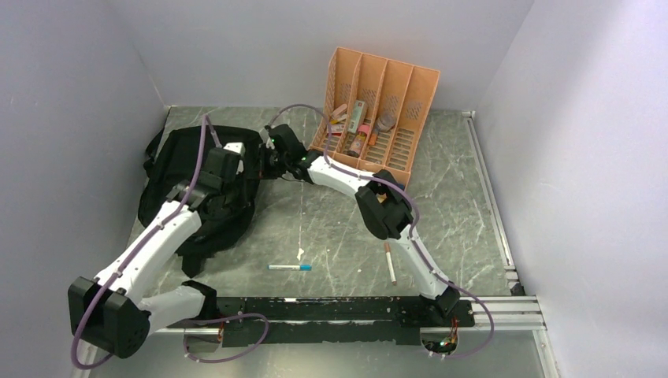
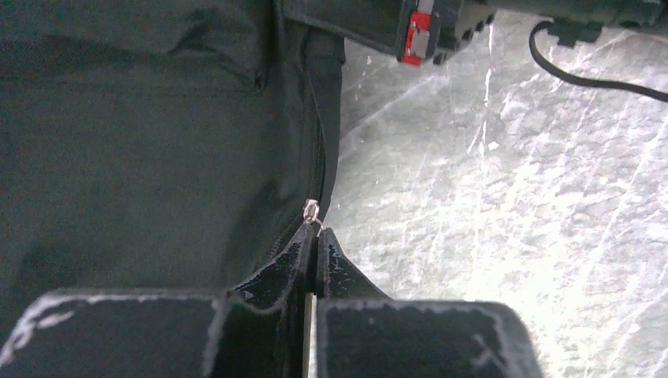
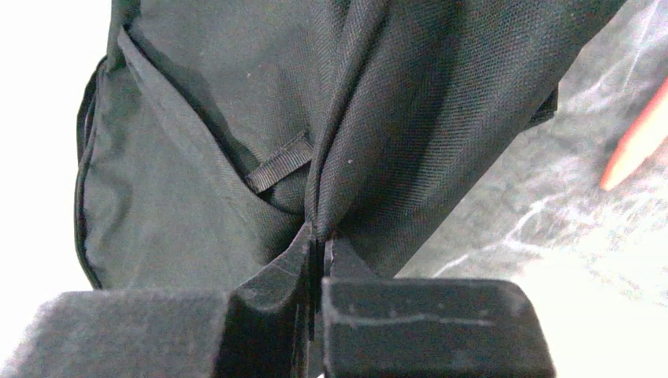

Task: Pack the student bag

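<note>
A black bag [image 1: 185, 150] lies at the left of the table, partly covered by my left arm. In the left wrist view, my left gripper is shut at the metal zipper pull [image 2: 312, 210], with the zipper [image 2: 318, 161] running along the bag's edge above it. My right gripper is shut on a fold of the bag's black fabric [image 3: 335, 185] at its right side. A loop of webbing [image 3: 281, 165] shows beside that fold. From above, both grippers are close together at the bag's right edge, their fingertips hard to make out.
An orange organizer [image 1: 425, 87] with several small items stands at the back, beside my right arm. A blue-capped marker [image 1: 289, 268] and an orange-and-white pen [image 1: 390, 264] lie on the grey table [image 1: 339, 252].
</note>
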